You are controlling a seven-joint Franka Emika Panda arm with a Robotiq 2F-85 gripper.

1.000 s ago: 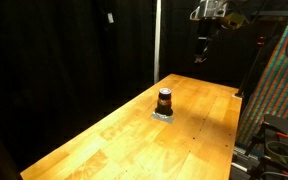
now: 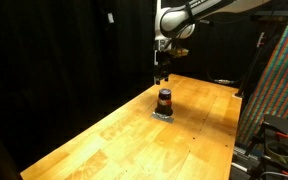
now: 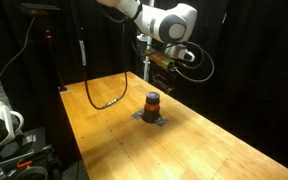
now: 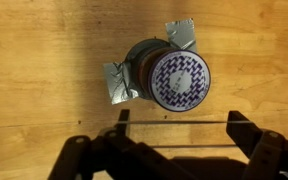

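A dark jar-like cylinder (image 2: 164,103) with a reddish-brown band stands upright on the wooden table. Its round lid (image 4: 179,80), patterned in purple and white, faces the wrist camera. Strips of silver tape (image 4: 120,82) lie at the black base beneath it. My gripper (image 2: 162,78) hangs above the cylinder, apart from it. In the wrist view its two fingers (image 4: 123,124) are spread wide, and thin dark lines run straight across from one to the other. The lid lies just ahead of that gap, with nothing clasped. In exterior view 2 the cylinder (image 3: 152,104) is seen below the arm.
Bare wooden tabletop (image 2: 114,140) surrounds the cylinder on all sides. Black curtains (image 2: 64,70) hang behind it. A dark cable (image 3: 99,103) loops over the table's far left in exterior view 2. A stool (image 2: 276,135) stands off the table's right side.
From the right and higher up, the arm has swung left and down until the gripper is above the cylinder. The cylinder has not moved.
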